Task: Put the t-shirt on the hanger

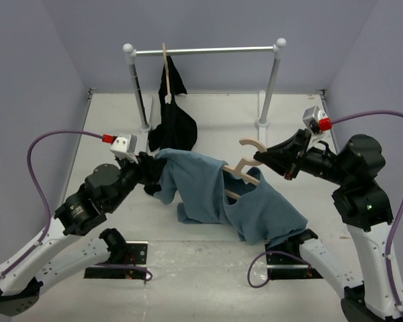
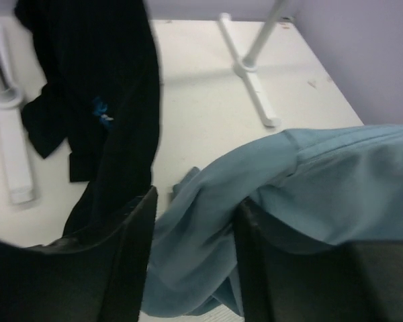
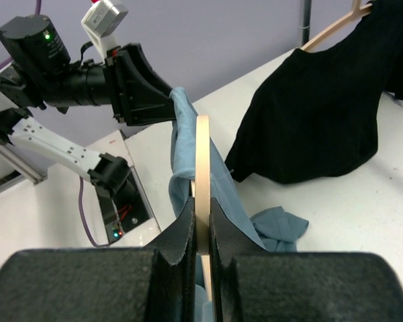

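The blue t-shirt (image 1: 201, 184) hangs bunched between the two arms. At its left end, my left gripper (image 1: 160, 163) is open around the fabric; in the left wrist view the cloth (image 2: 208, 194) runs between the dark fingers. My right gripper (image 1: 260, 157) is shut on the wooden hanger (image 1: 250, 142), near its hook. Lower down, the hanger's shoulder bar shows in the shirt's opening, partly covered by fabric. From the right wrist view, the hanger (image 3: 202, 154) stands edge-on between the fingertips, with blue cloth beside and below it.
A white rack (image 1: 205, 51) stands at the back, its bar bare on the right side. A black garment (image 1: 173, 124) hangs on a hanger at the bar's left, just behind my left gripper. Bare floor lies in front.
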